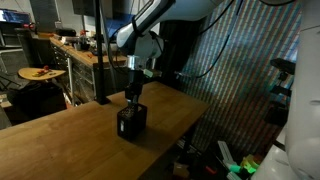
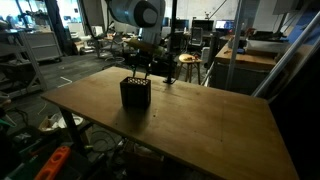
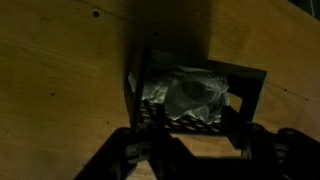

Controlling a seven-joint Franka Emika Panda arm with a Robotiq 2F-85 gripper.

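Note:
A black open-topped crate with latticed sides stands on the wooden table. Inside it, the wrist view shows a crumpled, greyish, shiny item, perhaps cloth or plastic wrap; its exact kind is hard to tell in the dim light. My gripper is open over the crate, pointing down, its dark fingers apart and nothing held between them. From the side, the gripper appears just above the crate's rim. The contents are hidden by the crate's walls in both exterior views.
Bare tabletop surrounds the crate, with wide free room on the side away from the arm's base. A dark post rises behind the table's far edge. A round wooden stool stands off in the background.

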